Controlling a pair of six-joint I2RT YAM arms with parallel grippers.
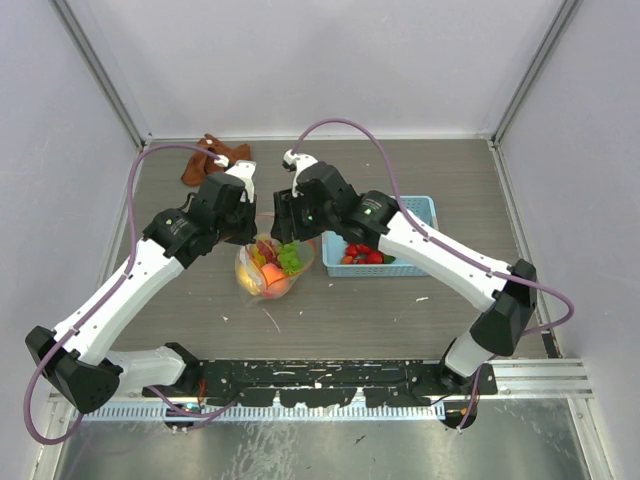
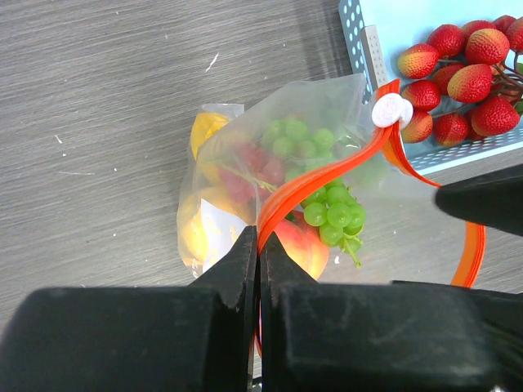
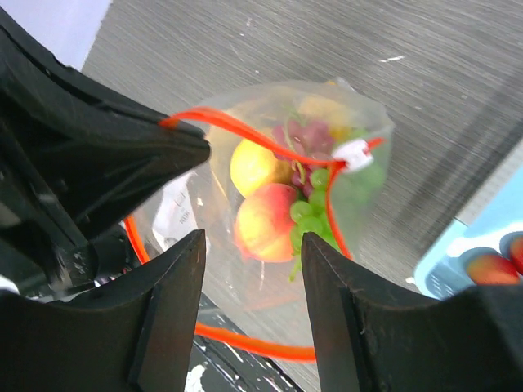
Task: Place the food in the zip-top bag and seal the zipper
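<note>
The clear zip bag (image 1: 251,283) stands with its orange-edged mouth (image 2: 327,174) spread and a white slider (image 2: 392,110) on that edge. Inside it are green grapes (image 2: 337,214), red grapes (image 3: 304,139), a peach (image 3: 268,219) and yellow fruit (image 3: 255,167). My left gripper is shut with the bag's orange rim between its fingers. Over the bag mouth, my right gripper stands open, its fingers apart and empty. The green grapes lie lower, beyond its fingertips, in the right wrist view.
A light blue basket (image 1: 418,205) right of the bag holds strawberry-like red fruit (image 2: 472,86). Brown cloth-like objects (image 1: 205,165) lie at the back left. Both grippers are close together over the bag. The table's right side is clear.
</note>
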